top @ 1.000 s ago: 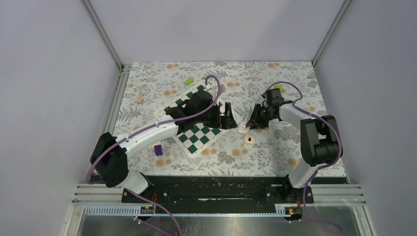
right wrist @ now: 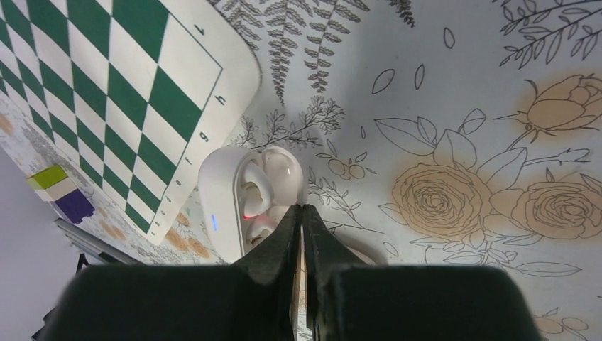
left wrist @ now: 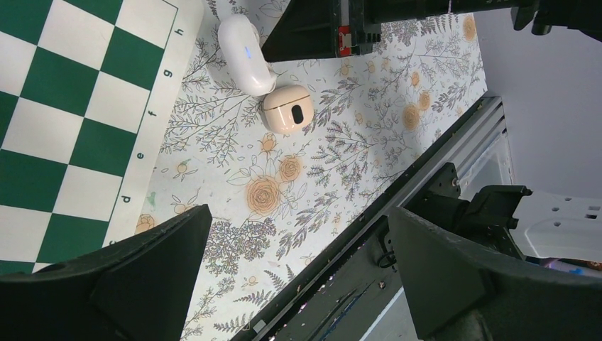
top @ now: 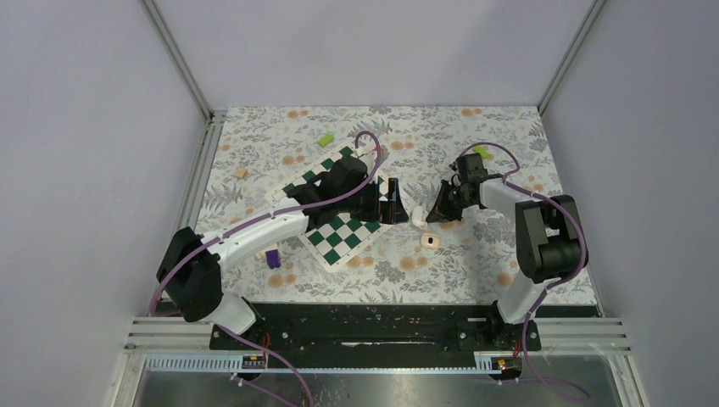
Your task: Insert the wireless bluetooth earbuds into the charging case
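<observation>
A white charging case stands with its lid raised, a blue light on its outer side. One white earbud sits in it; a second earbud shows below, partly hidden by black fingers. My right gripper is nearly closed at the lid's edge, whose rim appears to run between the fingertips. How firmly it is held is hard to see. In the left wrist view the case shows from behind, beside the right gripper's dark tip. My left gripper stands wide open and empty, left of the case.
A beige case lies close against the white one, toward the front. To the left is a green-and-white chessboard, under my left arm. A purple block rests at the front left. The cloth in front is otherwise clear.
My right gripper has shifted very slightly at the white case. The left arm is practically still, and the beige case has stayed put.
</observation>
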